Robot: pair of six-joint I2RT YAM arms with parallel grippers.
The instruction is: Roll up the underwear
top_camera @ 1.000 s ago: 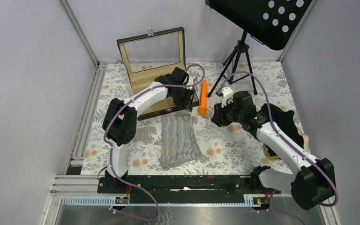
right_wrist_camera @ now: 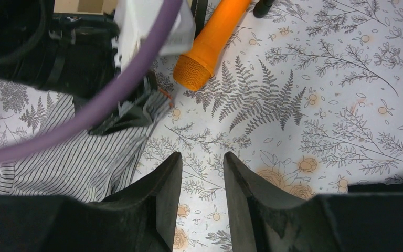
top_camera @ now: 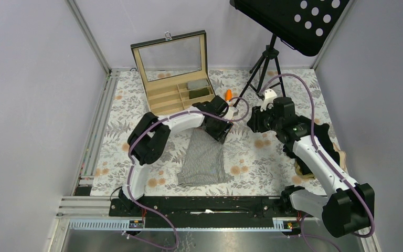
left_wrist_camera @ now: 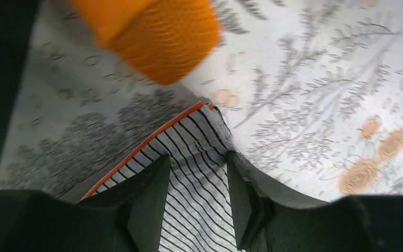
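Observation:
The grey striped underwear (top_camera: 202, 170) lies on the floral surface. My left gripper (top_camera: 219, 134) is down on its upper right corner; in the left wrist view its fingertips (left_wrist_camera: 194, 157) are part open over the striped cloth (left_wrist_camera: 189, 220) with its orange edge, and whether the cloth is gripped is unclear. My right gripper (top_camera: 254, 124) hovers to the right of the underwear, open and empty, with its fingers (right_wrist_camera: 157, 199) apart in the right wrist view.
An orange microphone (right_wrist_camera: 210, 47) lies just beyond the underwear's top corner. An open wooden case (top_camera: 162, 94) is at the back left, a black stand (top_camera: 267, 55) at the back right, and dark cloth (top_camera: 322, 139) at the far right.
My left gripper has come down from over the case onto the underwear's corner, which has shifted right. My right gripper has moved slightly right.

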